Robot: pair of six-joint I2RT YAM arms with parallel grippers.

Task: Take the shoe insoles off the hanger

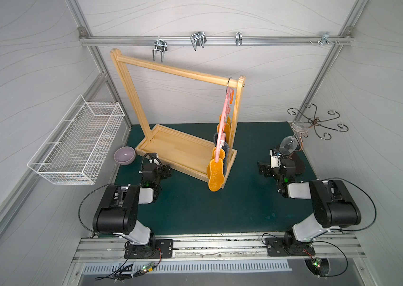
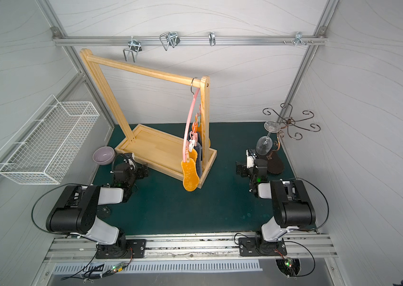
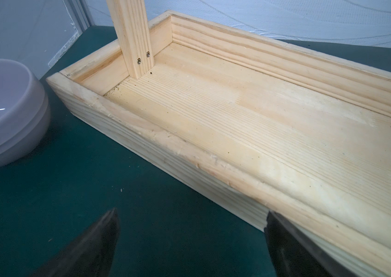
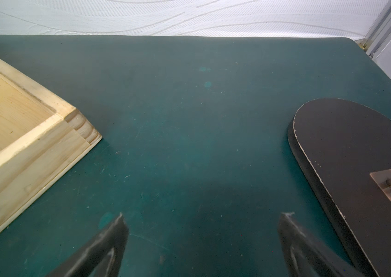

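Note:
From the right end of the wooden rack's top bar (image 1: 177, 71) hangs a pink hanger (image 1: 222, 121). Orange insoles (image 1: 216, 175) hang from its clips, with dark insoles (image 2: 198, 157) among them; they partly hide one another. My left gripper is open and empty over the green table, just in front of the rack's tray (image 3: 232, 133), well left of the insoles. To the right of the rack, my right gripper stands open too, with only bare table between its fingers. Neither wrist view clearly shows the hanger.
A lilac bowl (image 1: 124, 155) sits left of the tray, beneath a white wire basket (image 1: 87, 138) on the wall. At right, a metal stand with a dark base (image 4: 357, 152) bears a glass (image 1: 288, 145). Open table lies in front of the rack.

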